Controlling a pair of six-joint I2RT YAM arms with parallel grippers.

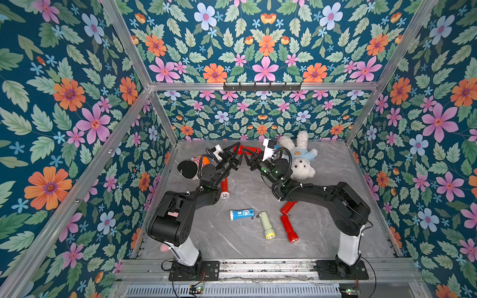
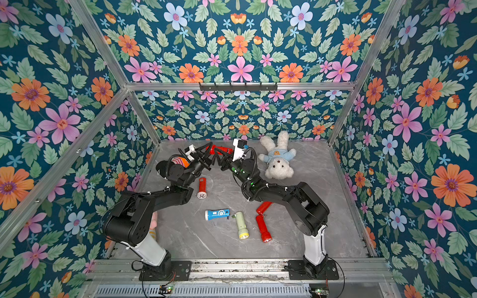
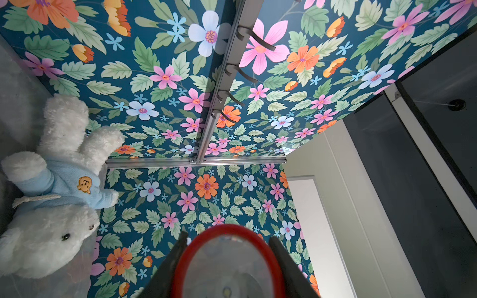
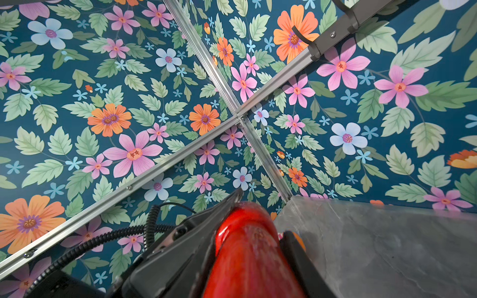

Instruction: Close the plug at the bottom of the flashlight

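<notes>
Both my grippers hold the red flashlight (image 1: 252, 150) off the table toward the back wall. My left gripper (image 2: 210, 154) is shut around its head end; the lens with its red rim (image 3: 229, 230) faces the left wrist camera. From the other side, my right gripper (image 1: 248, 153) has closed on the flashlight body, whose red barrel (image 4: 251, 253) lies between its dark fingers in the right wrist view. The tail end and its plug are hidden below that view's lower edge.
On the table lie a blue flashlight (image 1: 242, 214), a pale green one (image 1: 267, 226), two red ones end to end at an angle, and another red one (image 1: 224, 188). A white plush toy (image 1: 302, 167) sits right of the right gripper.
</notes>
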